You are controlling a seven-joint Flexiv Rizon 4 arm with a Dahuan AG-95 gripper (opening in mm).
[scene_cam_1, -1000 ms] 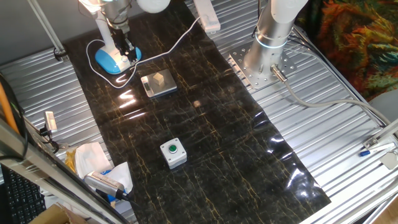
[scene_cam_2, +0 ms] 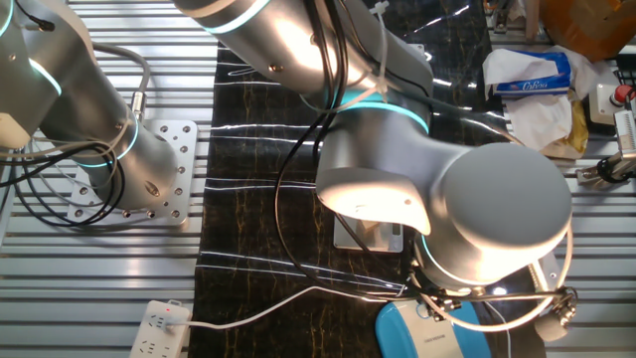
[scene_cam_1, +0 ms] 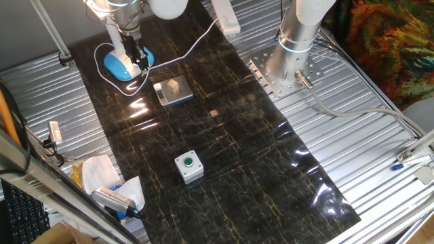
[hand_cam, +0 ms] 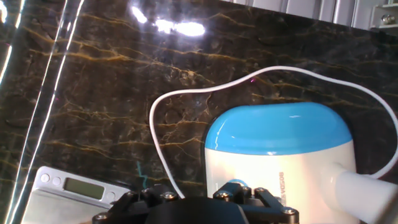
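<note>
My gripper point(scene_cam_1: 143, 66) hangs over the blue and white base of a desk lamp point(scene_cam_1: 121, 68) at the far left of the dark mat. Its black fingers enter the wrist view from the bottom edge, in front of the lamp base point(hand_cam: 280, 134); their tips are too dark and cut off to show how they stand. A small kitchen scale point(scene_cam_1: 173, 91) lies beside the lamp, a tan wooden block point(scene_cam_1: 173, 87) on top of it. On the nearer part of the mat sits a white box with a green button point(scene_cam_1: 188, 163).
A white cable loops round the lamp and runs to a power strip point(scene_cam_1: 226, 17). The second exterior view shows the arm covering part of the scale point(scene_cam_2: 368, 236). Tissue packs point(scene_cam_2: 532, 75) lie off the mat. Mid-mat is mostly clear.
The arm and gripper have shifted very slightly near the lamp over the last second. The lamp, scale, block and button box have stayed where they were.
</note>
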